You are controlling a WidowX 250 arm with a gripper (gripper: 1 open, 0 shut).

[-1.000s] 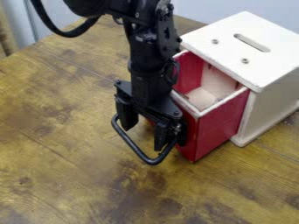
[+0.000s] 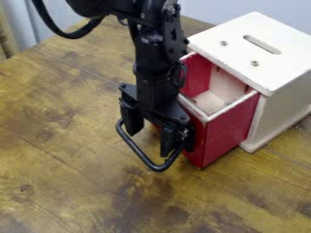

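My black gripper (image 2: 153, 123) hangs low in the middle of the camera view, pressed close against the left side of an open red-and-white drawer (image 2: 228, 127). Its fingertips are apart, with a clear gap between them, so it is open. A pale, light block (image 2: 220, 91) lies inside the drawer. The drawer sticks out from a white cabinet (image 2: 271, 45) with a slot in its top.
Bare wooden tabletop (image 2: 61, 155) fills the left and front. The cabinet takes up the right back, and a black U-shaped handle curves around the gripper's fingertips.
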